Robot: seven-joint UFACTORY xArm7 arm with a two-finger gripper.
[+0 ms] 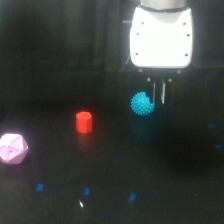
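Observation:
The white gripper body (161, 38) hangs from the top of the view, right of centre. Below it, the two thin fingers of my gripper (158, 92) point down with a narrow dark gap between them, and nothing shows in that gap. A blue spiky ball (141, 103) is just left of the fingers, close to the left one; I cannot tell whether they touch. Farther left a small red block (83, 122) stands on the dark surface. At the left edge lies a pale pink faceted ball (13, 148).
Small blue marks (87, 191) and a white speck are scattered over the dark table (110, 160). The front and right of the table look clear. A dark backdrop (60, 50) rises behind.

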